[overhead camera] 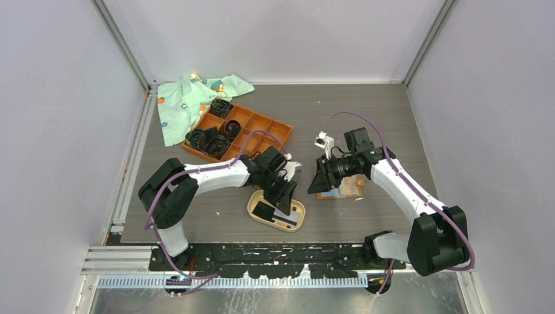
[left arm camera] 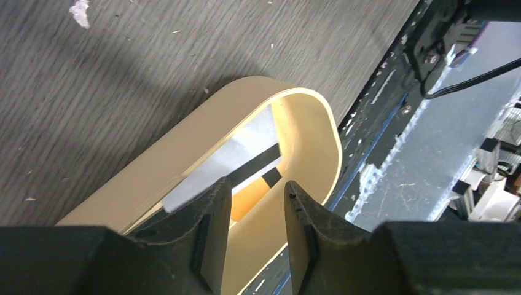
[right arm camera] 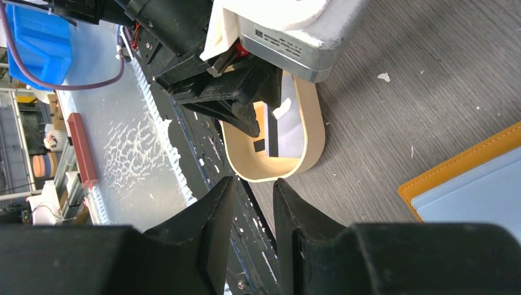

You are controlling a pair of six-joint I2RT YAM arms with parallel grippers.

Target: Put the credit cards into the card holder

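A cream oval tray (overhead camera: pixel 252 212) holds the cards. In it a pale grey card (left arm camera: pixel 242 147) with a black stripe lies against the wall, and a black card (overhead camera: pixel 264 210) lies at the tray's left end. Between the open fingers of my left gripper, over the tray, no card shows. The card holder (overhead camera: pixel 347 188), tan with pale blue, is flat on the table, partly covered by my right arm; its orange stitched edge (right arm camera: pixel 408 192) appears in the right wrist view. My right gripper is open and empty, between tray and holder.
An orange compartment box (overhead camera: pixel 258 123) with black coiled cables stands at the back left, beside a green patterned cloth (overhead camera: pixel 180 108). The table's front edge runs close to the tray. Back right of the table is clear.
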